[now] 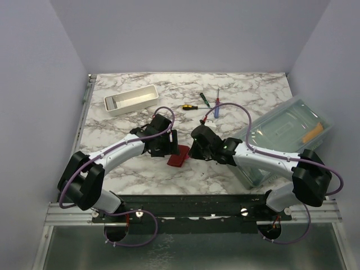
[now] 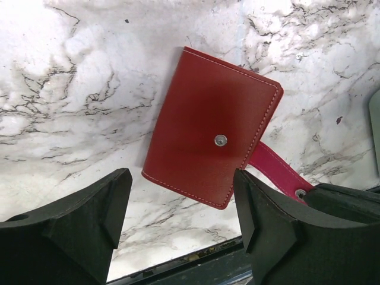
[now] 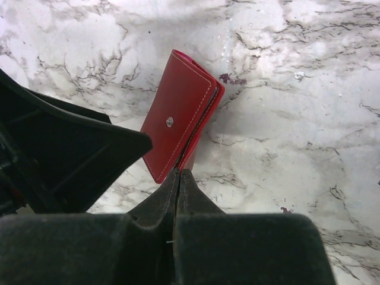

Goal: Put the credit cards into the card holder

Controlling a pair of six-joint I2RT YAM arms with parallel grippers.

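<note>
The dark red card holder (image 2: 217,119) lies folded on the marble table, its metal snap facing up. From its right side a thin pink-red strap (image 2: 278,168) runs out to my right gripper, whose fingertips are shut on the strap's end. Over the holder's near edge my left gripper stands open, one fingertip on either side, with nothing held between them. In the top view the holder (image 1: 179,156) shows between the two grippers. No credit card can be made out in any view.
A white bin (image 1: 131,107) with a grey item inside stands at the back left. Several screwdrivers, one with a blue handle (image 1: 216,112), lie at the back. A clear plastic box (image 1: 281,135) fills the right side. The front left of the table is bare.
</note>
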